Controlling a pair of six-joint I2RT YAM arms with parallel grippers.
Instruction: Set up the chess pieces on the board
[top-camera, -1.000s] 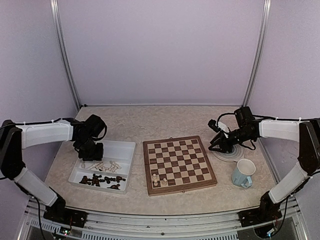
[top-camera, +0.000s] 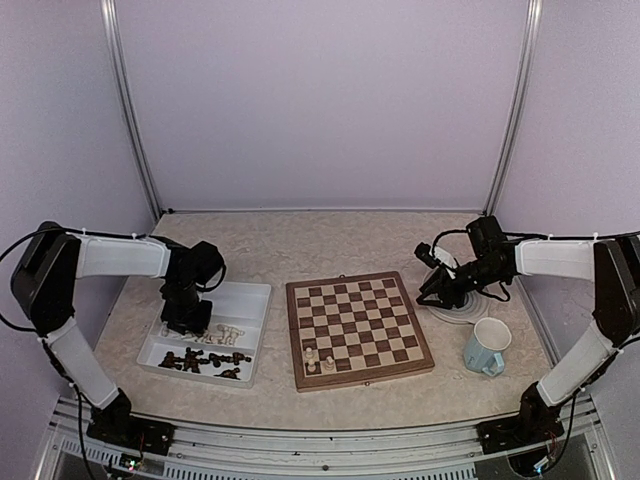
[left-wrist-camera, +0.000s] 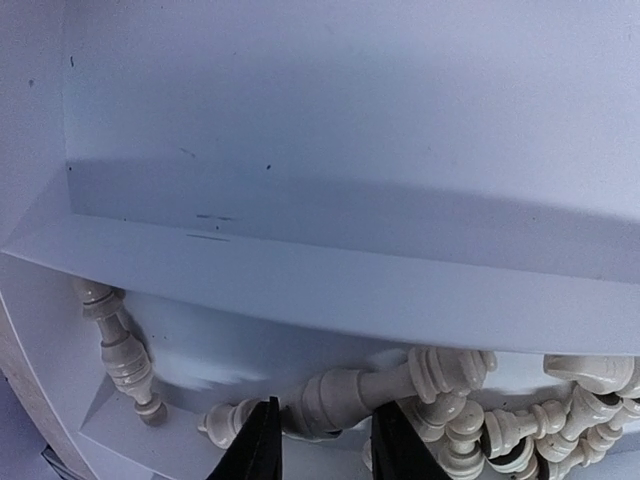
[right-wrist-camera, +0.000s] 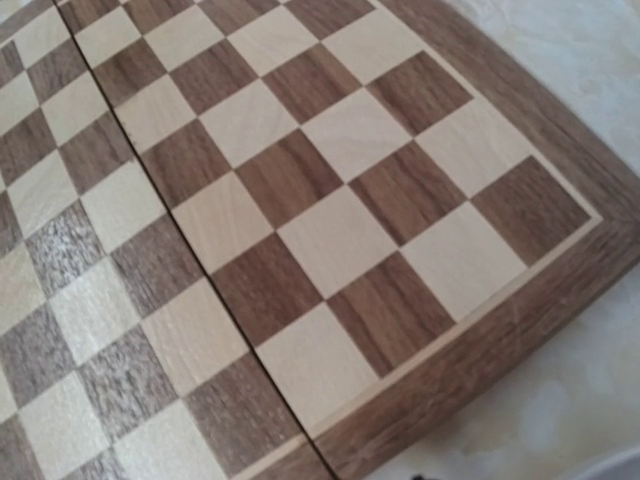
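My left gripper (top-camera: 188, 320) is down in the white tray (top-camera: 262, 310) at the left; in the left wrist view its fingertips (left-wrist-camera: 262, 430) stand apart at a large white piece (left-wrist-camera: 340, 395), other white pieces bunched to the right and one (left-wrist-camera: 130, 365) at the left. Dark pieces (top-camera: 195, 362) fill the front compartment. On the chessboard (top-camera: 355, 315), a few white pieces (top-camera: 311, 360) stand at the near left corner. My right gripper (top-camera: 437, 295) hangs over the right side beside the board; its opening is unclear, and the right wrist view shows mostly empty squares (right-wrist-camera: 340, 245).
A light blue mug (top-camera: 483, 350) stands at the front right, close to a pale round dish (top-camera: 455, 315) under the right gripper. The back of the table is clear.
My left arm has moved right and slightly forward, lower into the tray over the white pieces. The right arm and board look unchanged.
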